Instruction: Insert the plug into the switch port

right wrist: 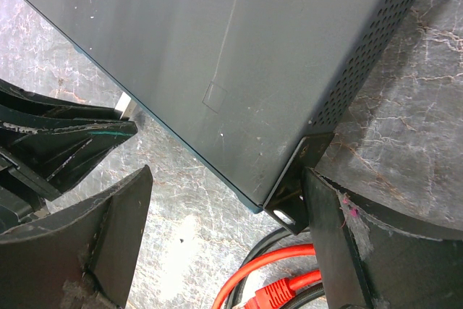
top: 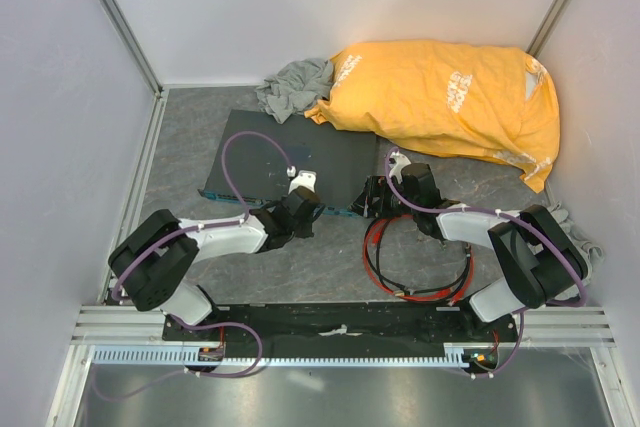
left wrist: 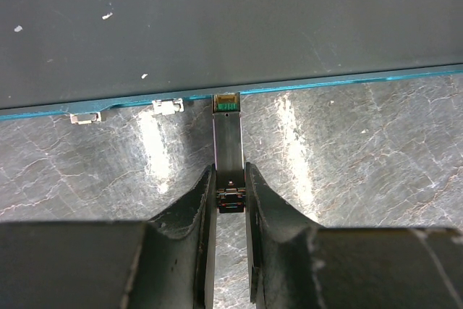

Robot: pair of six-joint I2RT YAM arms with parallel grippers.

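The switch [top: 330,152] is a wide dark flat box with a blue front edge [left wrist: 304,85]. My left gripper is shut on the plug [left wrist: 228,139], a slim dark metal module pointing straight at that edge. The plug's end, with green and gold contacts, reaches the edge; the port opening is hidden beneath the cover, so I cannot tell how it meets the port. My right gripper stands open at the switch's front right corner, one finger [right wrist: 354,244] beside the black bracket [right wrist: 293,200].
Two small metal pieces [left wrist: 168,106] stick out along the edge left of the plug. Red and black cables [top: 420,292] lie coiled below the right arm. An orange cloth bag [top: 450,97] and a grey cloth [top: 295,87] lie behind the switch.
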